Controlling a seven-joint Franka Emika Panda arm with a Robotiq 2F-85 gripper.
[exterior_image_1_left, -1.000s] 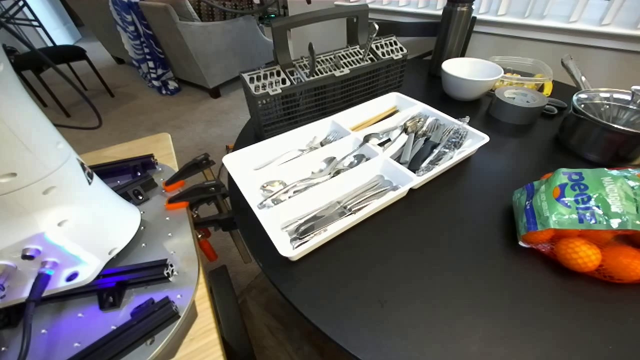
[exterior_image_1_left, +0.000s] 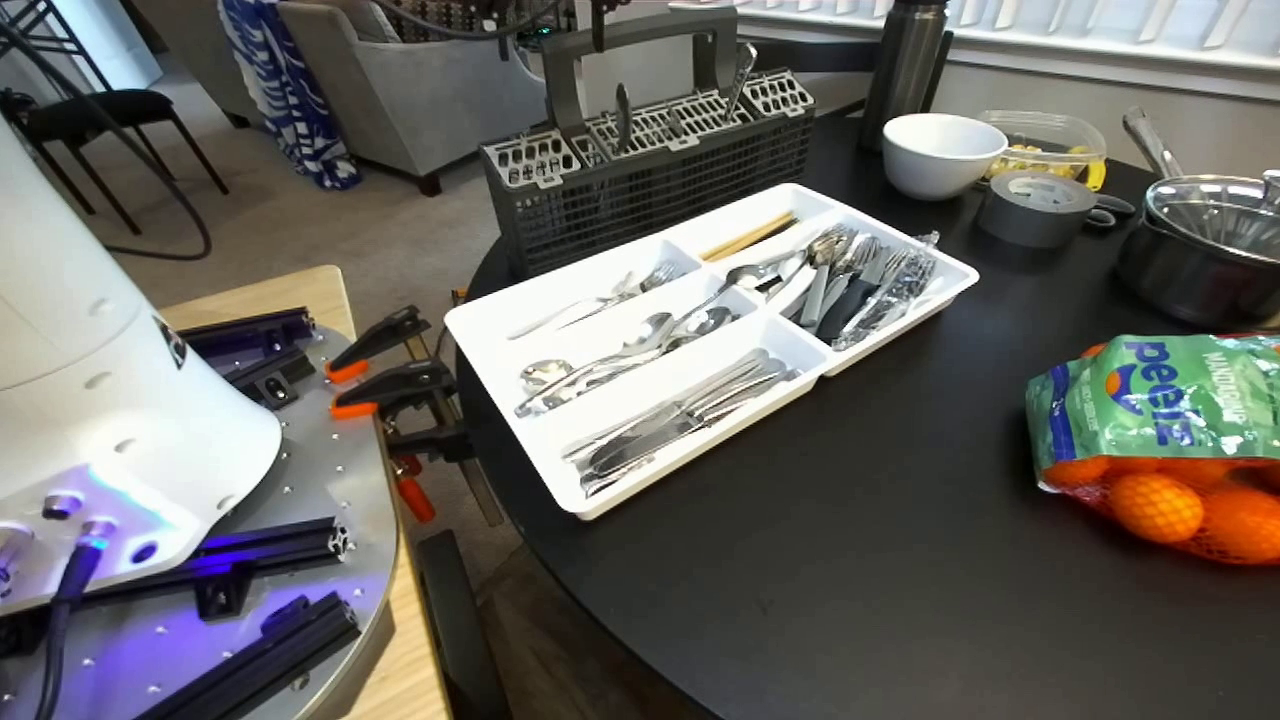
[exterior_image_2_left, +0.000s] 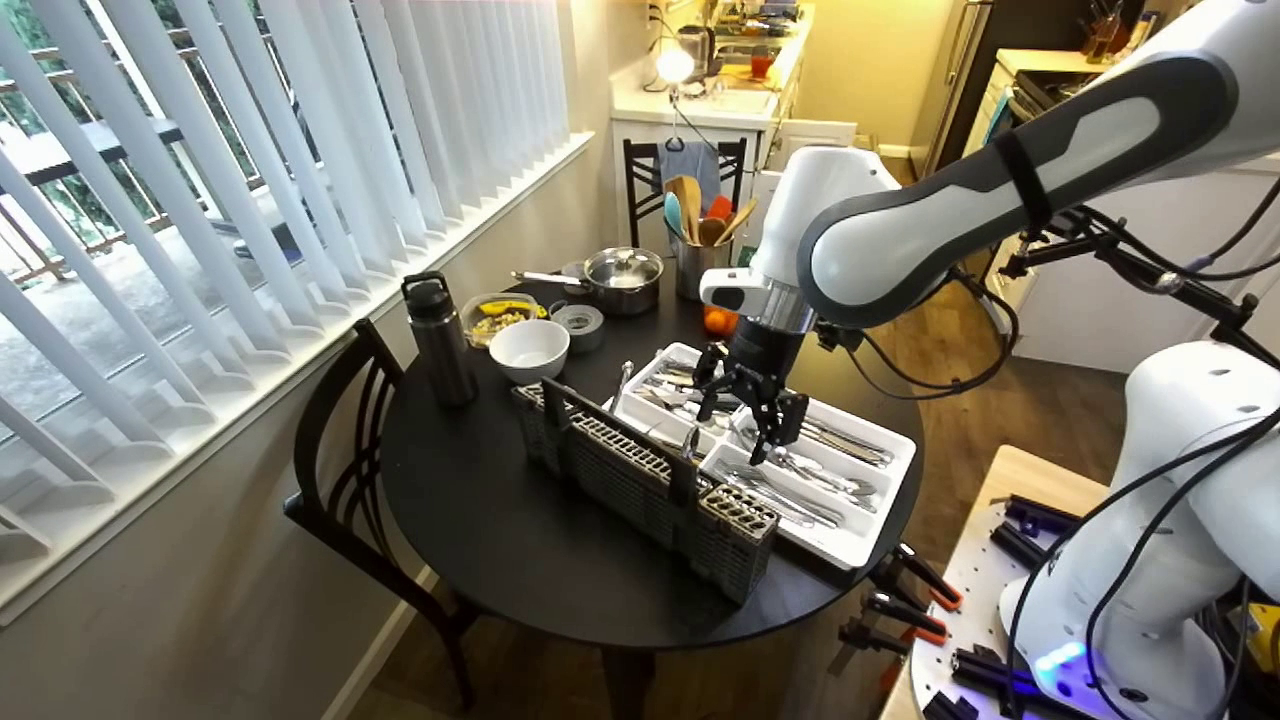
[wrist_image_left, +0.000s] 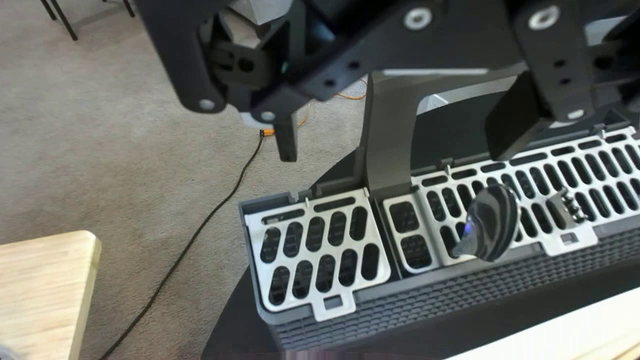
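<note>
The dark grey cutlery basket (exterior_image_1_left: 672, 180) stands on the black table behind the white tray. In the wrist view a spoon (wrist_image_left: 493, 219) sticks up, bowl up, from its slotted top, with fork tines (wrist_image_left: 570, 207) showing beside it. Above the basket my gripper is open, its fingers (wrist_image_left: 288, 139) wide apart and nothing between them. The second exterior view has the gripper (exterior_image_2_left: 738, 434) high over the table, overlapping the tray in the picture. The white cutlery tray (exterior_image_1_left: 516, 318) holds forks (exterior_image_1_left: 600, 298), spoons (exterior_image_1_left: 636, 358) and knives (exterior_image_1_left: 672, 420) in separate compartments.
A white bowl (exterior_image_1_left: 942, 162), a tape roll (exterior_image_1_left: 1034, 210), a pot (exterior_image_1_left: 1206, 258) and a dark bottle (exterior_image_1_left: 900, 72) stand at the back. A mandarin bag (exterior_image_1_left: 1158, 414) lies on the right. The table in front of the tray is bare.
Dark parts of my arm and gripper now hang lower into the top of exterior view 1, above the basket. The arm's base has stayed in the same place. Tray and basket look the same.
</note>
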